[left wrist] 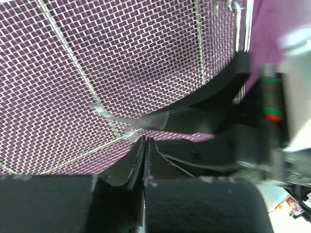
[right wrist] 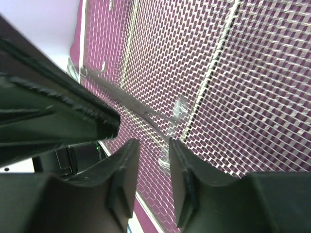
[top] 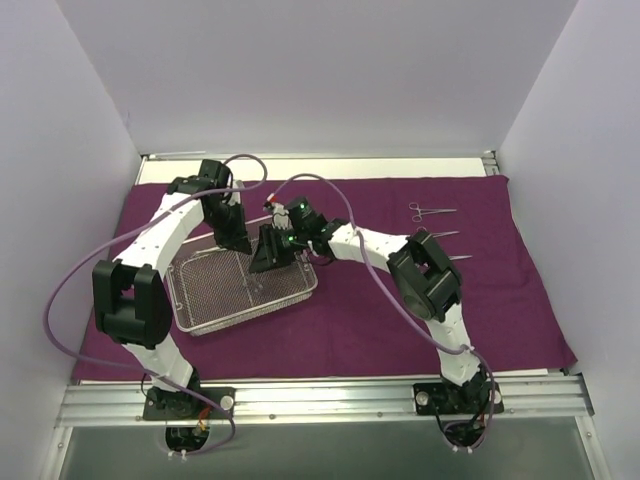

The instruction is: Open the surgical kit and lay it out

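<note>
In the top view a ring-handled steel instrument (top: 254, 286) hangs over the wire mesh tray (top: 205, 328), rings toward the tray's front. My left gripper (top: 238, 247) is shut on its far end. In the left wrist view the left fingertips (left wrist: 141, 150) meet, and a blurred ring (left wrist: 101, 110) shows beyond them. My right gripper (top: 258, 267) is close beside, over the tray's middle. Its fingers (right wrist: 129, 160) stand part open in the right wrist view, with a blurred silvery ring (right wrist: 165, 164) near the gap. Whether they touch the instrument cannot be told.
On the right of the purple cloth (top: 365, 315) lie more steel instruments, including a ring-handled one (top: 436, 211) at the back and others below it. The cloth's front middle is bare. The two grippers are very near each other; purple cables loop over both arms.
</note>
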